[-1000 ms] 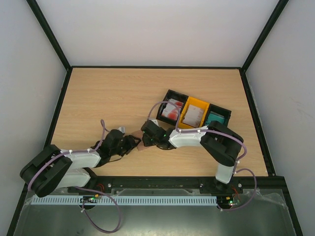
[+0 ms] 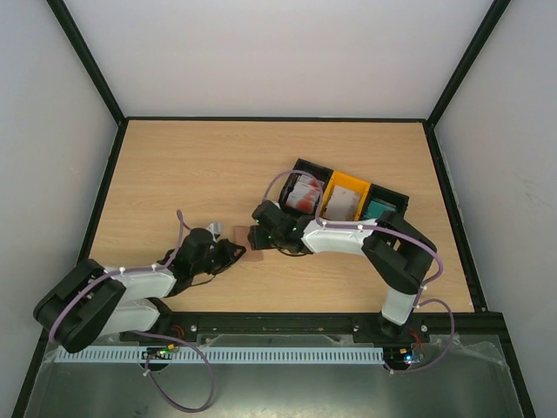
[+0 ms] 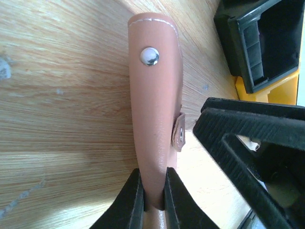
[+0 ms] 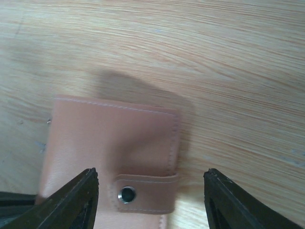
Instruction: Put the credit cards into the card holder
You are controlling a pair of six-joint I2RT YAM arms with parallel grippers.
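A pinkish-brown leather card holder (image 2: 246, 246) is near the front of the table, between the two grippers. Its strap (image 4: 148, 194) with a metal snap lies against its face in the right wrist view. My left gripper is shut on the card holder's edge. My right gripper stands open, its fingertips spread on either side of the strap, with nothing visibly clamped. In the top view, light cards lie in the left black bin (image 2: 303, 192) and the yellow bin (image 2: 344, 195), and teal ones in the right black bin (image 2: 380, 208).
The three bins stand in a joined row behind the right arm. The back and left of the wooden table (image 2: 191, 165) are clear. Walls with black rails surround the table, and the arms crowd its front.
My right gripper shifted slightly toward the back of the table. The card holder turned a little straighter. The left gripper stayed almost in place; the bins have not moved.
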